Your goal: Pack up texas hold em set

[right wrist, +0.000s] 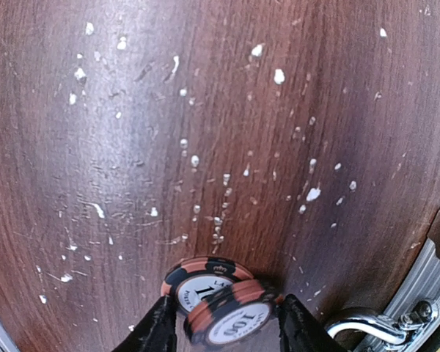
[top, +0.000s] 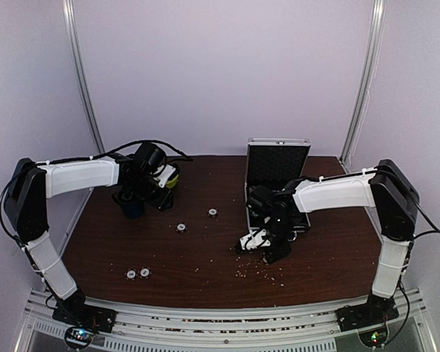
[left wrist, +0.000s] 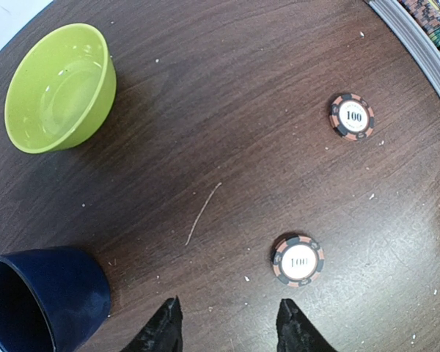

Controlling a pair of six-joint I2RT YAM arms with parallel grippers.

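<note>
Two orange-and-black poker chips marked 100 lie between the fingers of my right gripper. The front chip (right wrist: 238, 319) is tilted and overlaps the rear chip (right wrist: 202, 284); the fingertips are close to their edges, but whether they clamp them is unclear. My left gripper stands open with nothing between its fingers. Beyond its fingers lie a chip (left wrist: 298, 261) and another farther chip (left wrist: 352, 116), flat on the table. Two more chips (top: 131, 274) sit at the front left. The open chip case (top: 277, 163) is behind the right arm, which hides much of its inside.
A green bowl (left wrist: 62, 88) and a dark blue cup (left wrist: 66, 293) standing upright are near the left gripper. The case's metal latch (right wrist: 367, 323) is close to the right gripper. White specks dot the table; its front middle is clear of chips.
</note>
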